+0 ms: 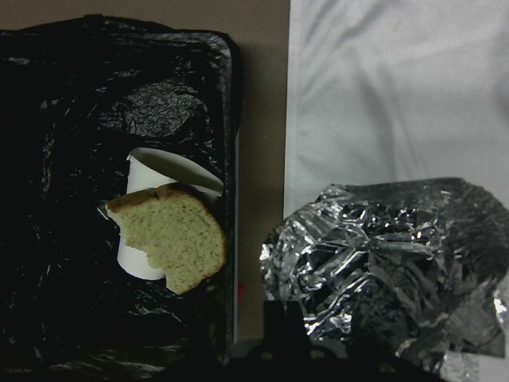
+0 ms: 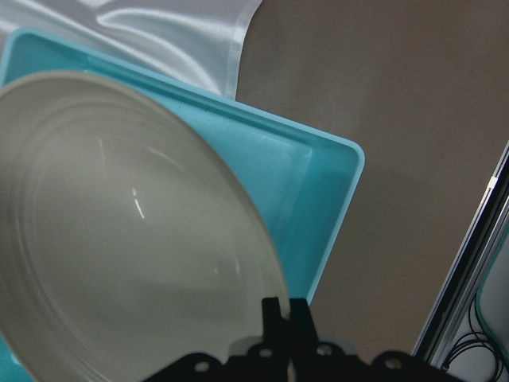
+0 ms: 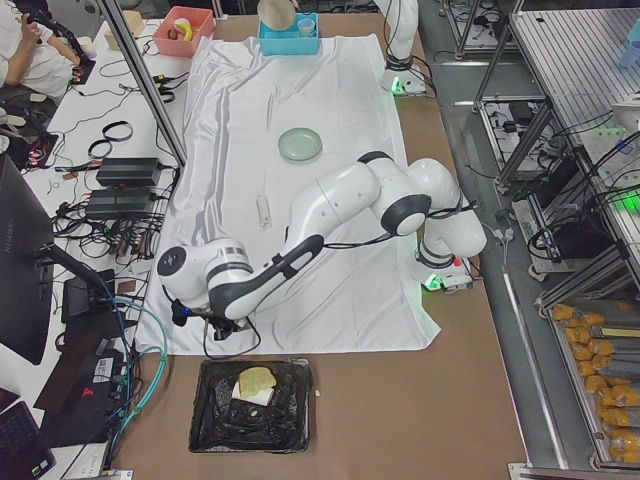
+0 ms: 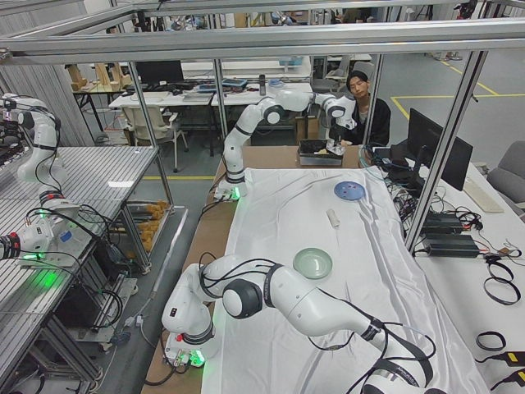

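Observation:
In the left wrist view, my left gripper is shut on crumpled silver foil, beside a black-lined bin (image 1: 231,119) holding a bread slice (image 1: 183,239) and white paper cup (image 1: 147,171). My right gripper is shut on the rim of a cream bowl (image 2: 119,223), which is over a light-blue tub (image 2: 318,183) in the right wrist view.
A white cloth (image 3: 350,310) covers the table, with a green plate (image 3: 300,144), a blue plate (image 4: 349,190) and a small pale item (image 3: 263,210). Monitor, cables and metal posts line the edges.

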